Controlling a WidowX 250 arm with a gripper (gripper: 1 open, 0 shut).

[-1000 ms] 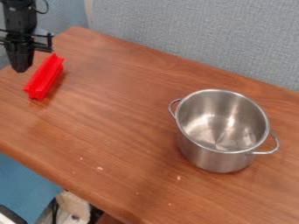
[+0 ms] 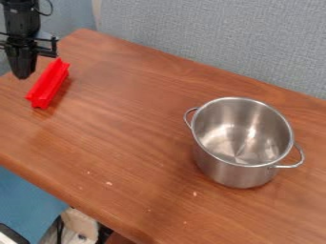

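Observation:
My black gripper (image 2: pixel 22 65) hangs at the upper left, over the left edge of the table, just left of and above a red elongated object (image 2: pixel 49 83) lying on the wood. I cannot make out whether its fingers are apart or closed. A steel pot (image 2: pixel 241 164) with two side handles stands on the right of the table, well away from the gripper.
The wooden table (image 2: pixel 140 124) is clear between the red object and the pot. A grey textured wall (image 2: pixel 204 38) runs behind it. Blue surface (image 2: pixel 26 200) and some cables show below the table's near left edge.

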